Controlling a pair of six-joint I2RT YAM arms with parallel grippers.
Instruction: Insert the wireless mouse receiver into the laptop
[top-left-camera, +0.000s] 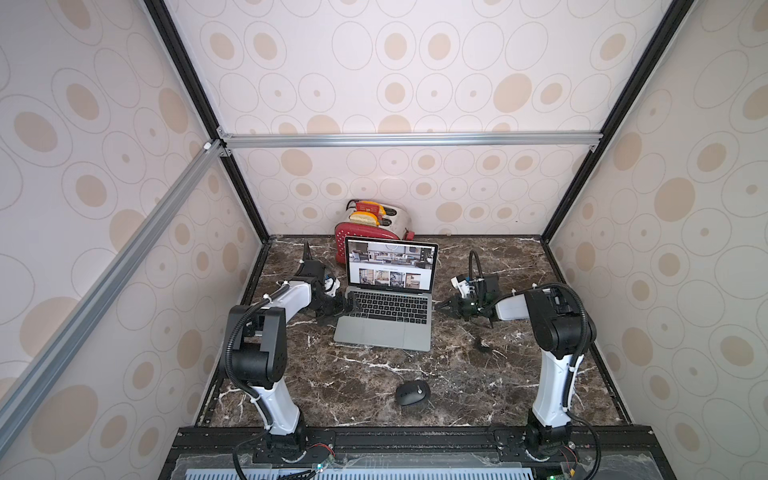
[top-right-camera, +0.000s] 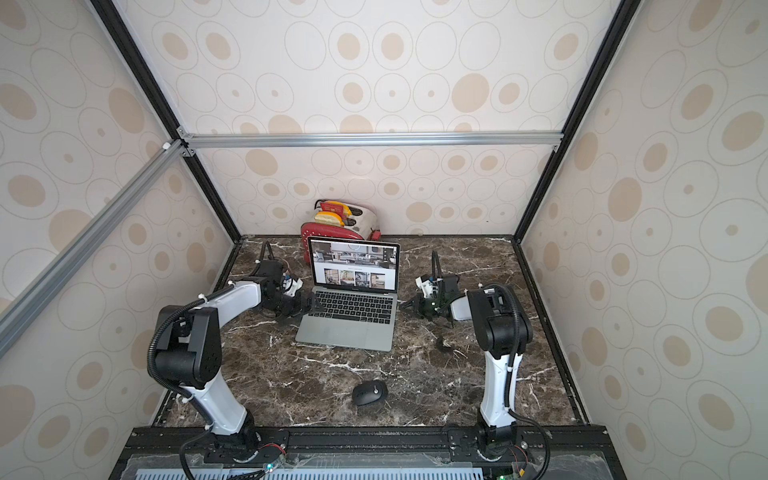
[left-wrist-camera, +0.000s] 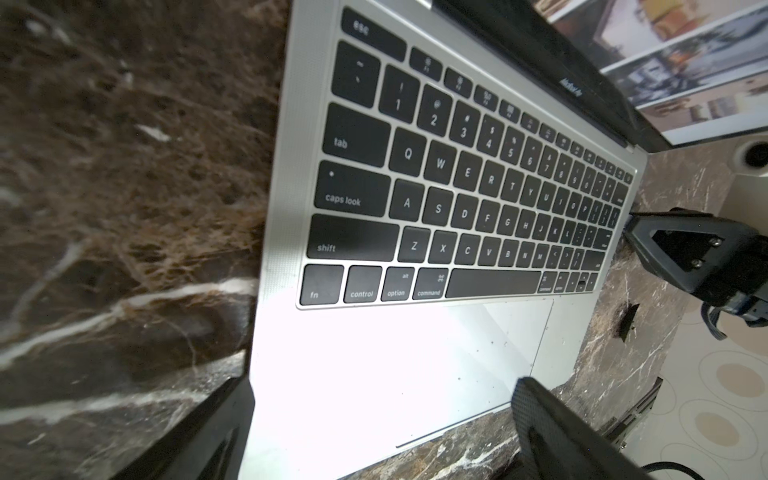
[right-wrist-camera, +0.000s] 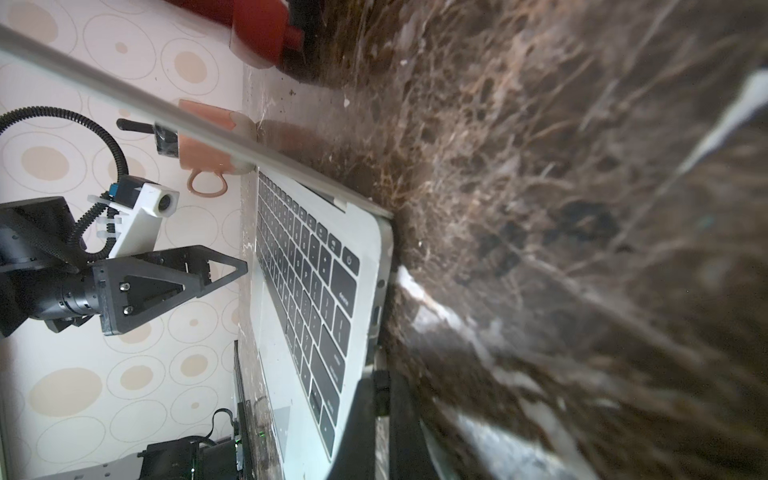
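Observation:
The open silver laptop (top-left-camera: 384, 333) stands on the dark marble table, its screen lit. In the right wrist view its right side edge (right-wrist-camera: 385, 256) runs down to the tips of my right gripper. That gripper is shut, and a small dark piece, apparently the receiver (right-wrist-camera: 382, 382), shows between the fingertips. A pale bit ahead of it meets the laptop's edge; whether it sits in a port cannot be made out. Over the laptop's left front part, my left gripper is open and empty. A black mouse (top-left-camera: 413, 392) rests near the front edge.
A red toaster (top-left-camera: 364, 228) stands behind the laptop. On the table to the right of the laptop lies a small black piece (top-left-camera: 481, 345). Bare table surrounds the mouse.

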